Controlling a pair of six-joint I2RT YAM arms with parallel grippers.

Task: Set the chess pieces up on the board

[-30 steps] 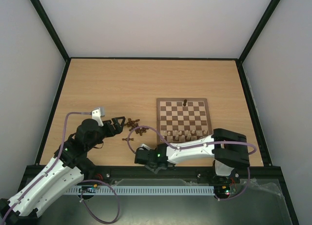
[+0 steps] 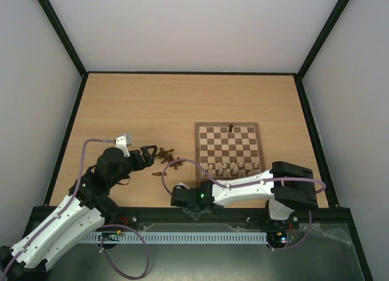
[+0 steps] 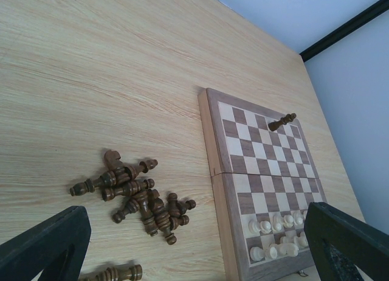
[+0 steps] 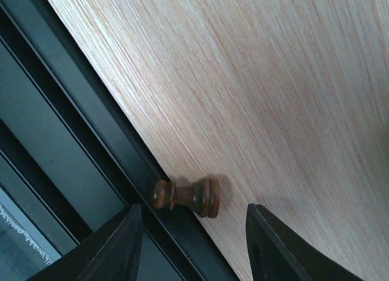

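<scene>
The chessboard [image 2: 228, 146] lies on the right half of the table. White pieces [image 3: 278, 238] stand along its near rows, and one dark piece [image 3: 282, 121] is on the far row. A heap of dark pieces [image 3: 141, 196] lies left of the board, with another dark piece [image 3: 115, 273] apart from it. My left gripper is open above this area, nothing between its fingers. At the table's front edge, my right gripper stands open. A small dark piece [image 4: 188, 194] lies on its side just beyond its fingertips, partly over the black frame.
A black frame rail [image 4: 91, 129] runs along the table's front edge, with a gap holding a glassy surface beyond it. The purple cable of the right arm [image 2: 243, 193] passes close to the board's near side. The back of the table is bare.
In the top view, the right arm shifted a little right, staying near the front edge. The left arm has barely moved, and the pieces lie as before.
</scene>
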